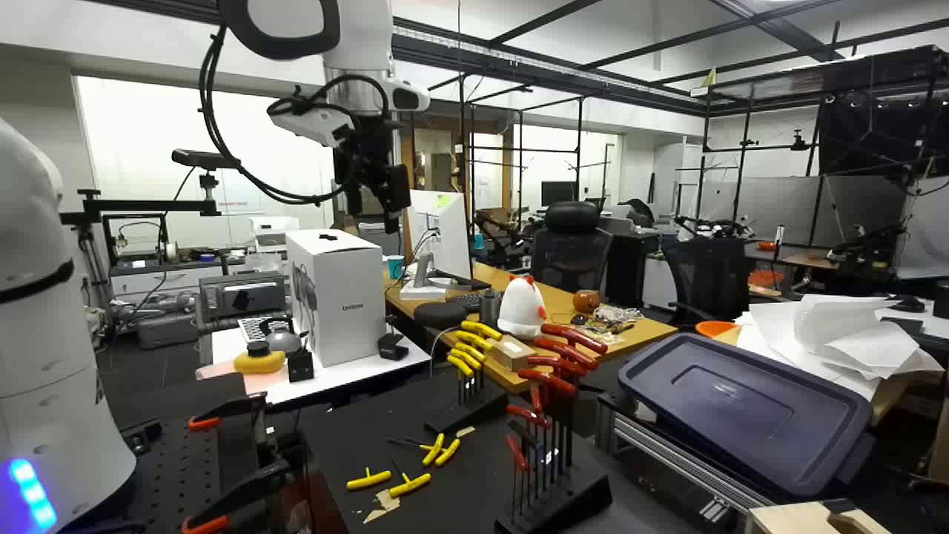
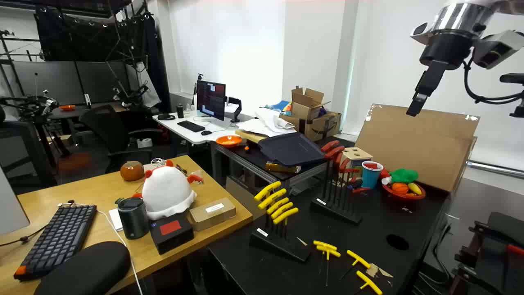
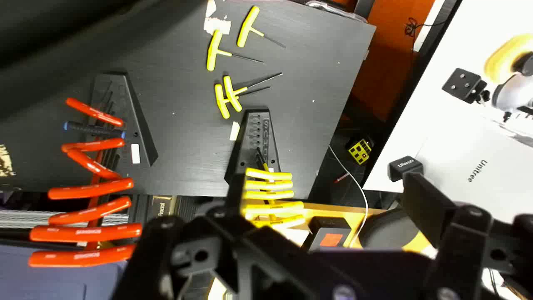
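Note:
My gripper is open, with its two dark fingers wide apart and nothing held between them. It hangs high above the black table (image 1: 342, 427), well clear of everything on it. Several loose yellow T-handle hex keys lie on the tabletop, among them one yellow key (image 3: 248, 26) near a torn tape patch. A black stand (image 3: 255, 140) holds more yellow-handled keys (image 2: 277, 204) upright; its row of holes is partly empty. Beside it, a second stand (image 2: 336, 209) carries red-handled keys (image 1: 560, 356) and a dark-handled tool (image 3: 92, 129).
A white Unitree box (image 1: 342, 298) stands on the white table. On the wooden desk are a white plush (image 2: 167, 189) and a small cardboard box (image 2: 212, 214). A red bowl (image 2: 403, 196) of toy food and a blue cup (image 2: 371, 174) occupy the black table's far end.

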